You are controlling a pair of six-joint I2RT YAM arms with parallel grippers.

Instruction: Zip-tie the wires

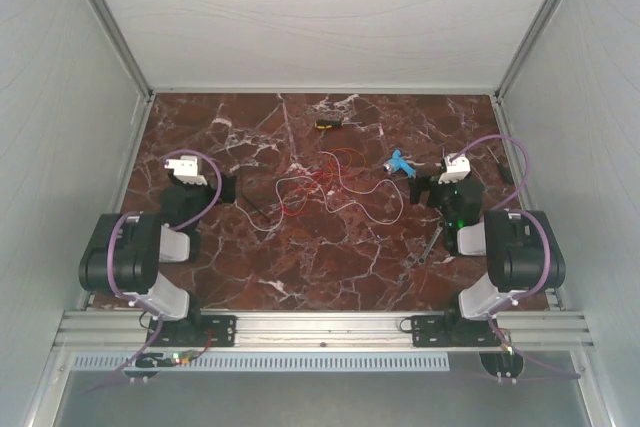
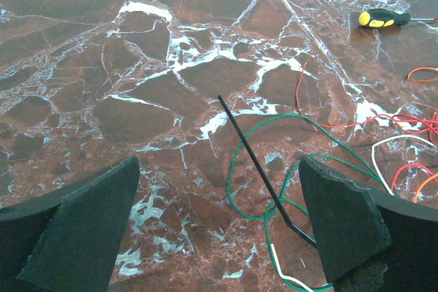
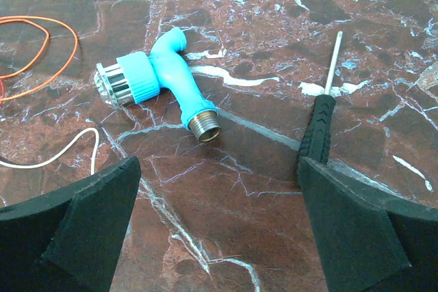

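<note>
Loose wires in red [image 1: 318, 183], white [image 1: 396, 209], orange [image 1: 350, 151] and green [image 2: 287, 115] lie tangled across the middle of the table. A thin black zip tie [image 2: 254, 158] rests over the green wire, its lower end passing behind the right-hand finger in the left wrist view. My left gripper is open above the table at the left, with nothing held between its fingers. On the other side, my right gripper also stands open and empty, near a blue tap.
The blue tap [image 3: 168, 80] lies right of the wires. Beside it is a black screwdriver [image 3: 318, 124]; a yellow-and-black screwdriver [image 2: 383, 18] lies at the back. A metal tool [image 1: 431, 245] is near the right arm. Clear marble [image 1: 290, 272] stretches in front of the wires.
</note>
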